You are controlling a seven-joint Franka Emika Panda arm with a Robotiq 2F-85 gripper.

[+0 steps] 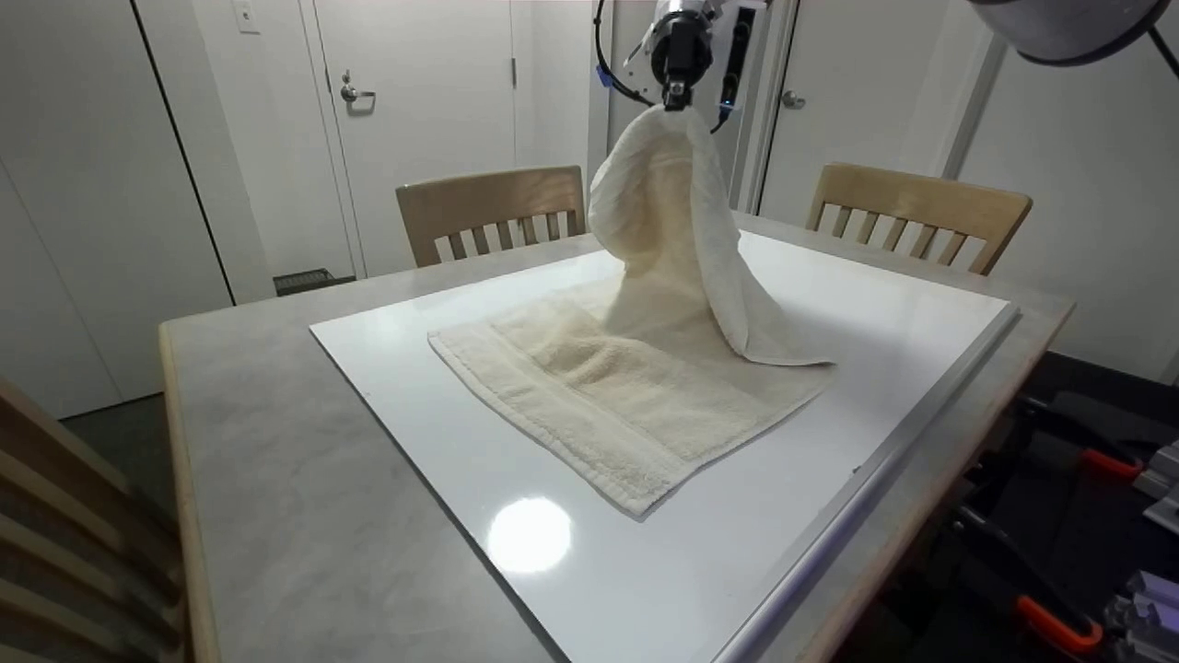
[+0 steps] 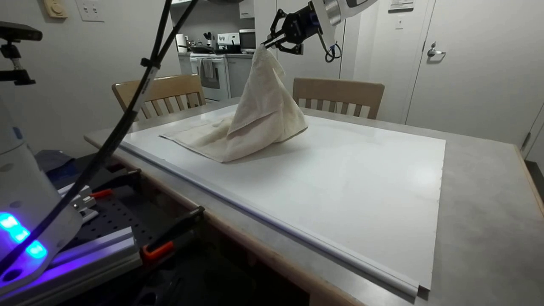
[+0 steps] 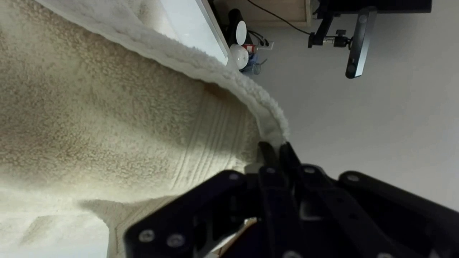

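A cream towel (image 1: 619,387) lies partly flat on the white board, its other end lifted into a tall peak. At the top of that peak my gripper (image 1: 675,105) is shut on the towel's edge, well above the board. From the other side, the raised part of the towel (image 2: 260,109) hangs as a cone below my gripper (image 2: 266,45). The wrist view has the towel (image 3: 107,103) filling the left half, its hem running up into the fingertips of my gripper. The flat part has some wrinkles near its middle.
The white board (image 1: 409,354) covers much of the grey table (image 1: 254,442), with bare board around the towel. Two wooden chairs (image 1: 497,204) stand along the far side. Clamps with orange handles (image 2: 158,250) grip the edge near the robot base.
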